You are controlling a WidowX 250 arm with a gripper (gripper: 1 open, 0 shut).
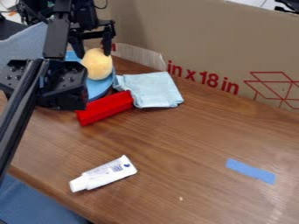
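Observation:
The black gripper (91, 37) is at the top left, open, its fingers hanging just above a pale yellow rounded object (98, 65). That object rests on a blue plate or dish (97, 87), partly hidden behind the black arm. A red box-like object (107, 108) lies in front of the plate, beside a folded light blue cloth (151, 90). A white tube (101, 174) lies toward the front of the wooden table.
A cardboard wall (222, 44) with red printing borders the back of the table (198, 149). A strip of blue tape (250, 171) is on the right. The middle and right of the tabletop are clear.

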